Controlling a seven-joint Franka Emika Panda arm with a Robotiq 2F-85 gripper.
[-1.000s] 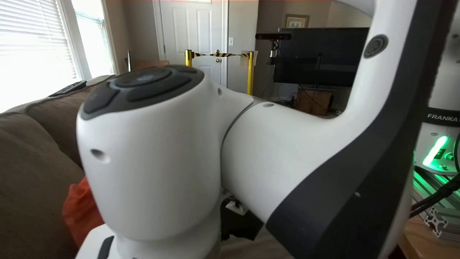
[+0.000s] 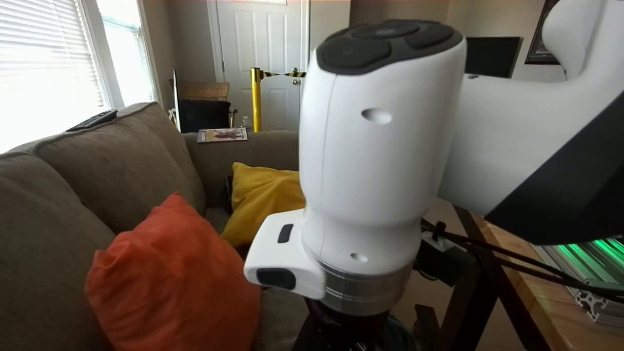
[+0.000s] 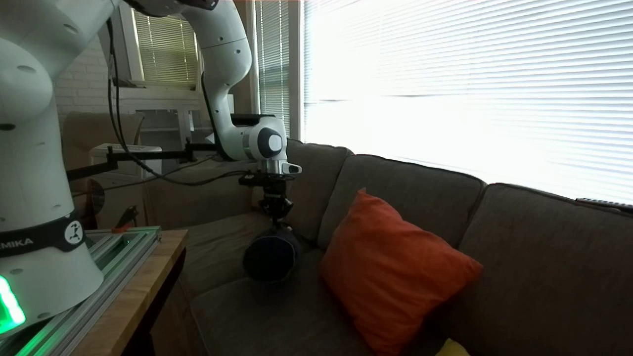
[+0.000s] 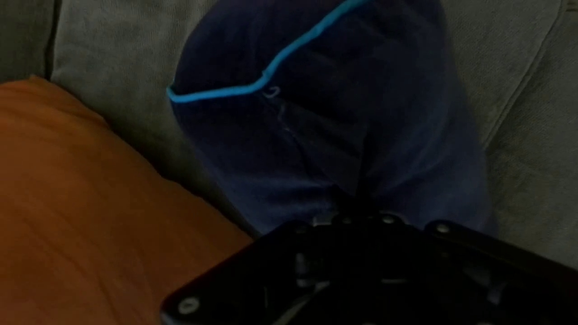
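Note:
A dark blue, cushion-like cloth thing (image 4: pixel 412 124) with a bright blue edge fills the middle of the wrist view. Its folds run together at my gripper, which is shut on a pinch of the cloth; the fingertips themselves are lost in shadow. In exterior view 2 the same dark cushion (image 3: pixel 270 258) hangs or rests right under the gripper (image 3: pixel 279 224), just over the sofa seat. Whether its underside touches the seat I cannot tell. Exterior view 1 hides the fingers below the frame.
An orange pillow (image 3: pixel 394 267) leans on the sofa back (image 3: pixel 409 187), close beside the dark cushion. Farther along lies a yellow pillow (image 2: pixel 266 199). The wooden table (image 3: pixel 139 285) carrying the arm's base borders the sofa. Bare seat (image 3: pixel 237 320) shows in front.
In exterior view 1 the arm's wrist has swung right and away from the camera. The orange and yellow pillows, largely covered before, now show.

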